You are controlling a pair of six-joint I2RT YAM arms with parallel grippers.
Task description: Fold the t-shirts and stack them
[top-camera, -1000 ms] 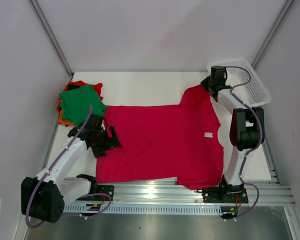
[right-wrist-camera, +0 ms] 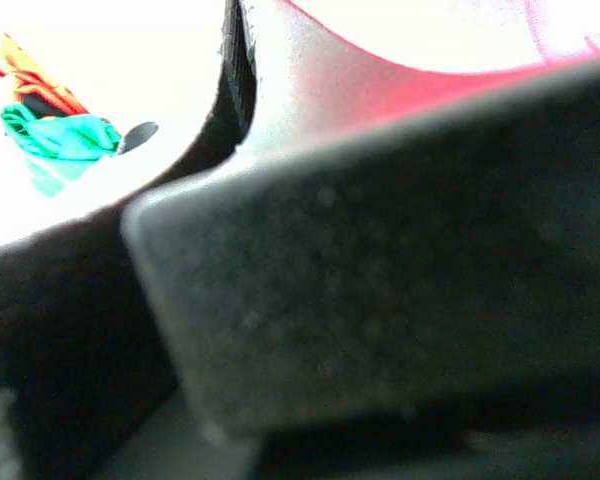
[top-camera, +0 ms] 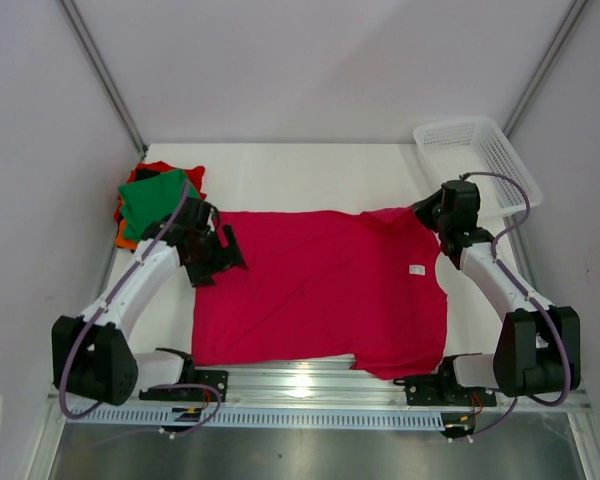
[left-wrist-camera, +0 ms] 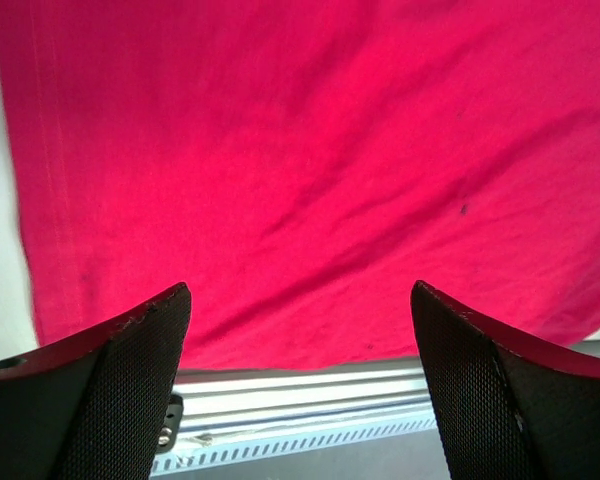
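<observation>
A red t-shirt [top-camera: 310, 290] lies spread over most of the table, a small white label [top-camera: 417, 269] on its right part. Over its left part, my left gripper [top-camera: 228, 262] hangs open; in the left wrist view only flat cloth shows beneath its spread fingers [left-wrist-camera: 490, 400]. At the shirt's upper right, my right gripper [top-camera: 418, 208] is shut on a piece of the red fabric, which rises to its tips. Dark fingers [right-wrist-camera: 380, 270] fill much of the right wrist view, with pale red cloth behind; the exact pinch is hidden.
Piled clothes, a green one [top-camera: 158, 203] on top of orange, red and black, sit at the table's back left. An empty white basket [top-camera: 525, 180] stands back right. Bare white table [top-camera: 290, 178] shows behind the shirt.
The left gripper has shifted only slightly, still open.
</observation>
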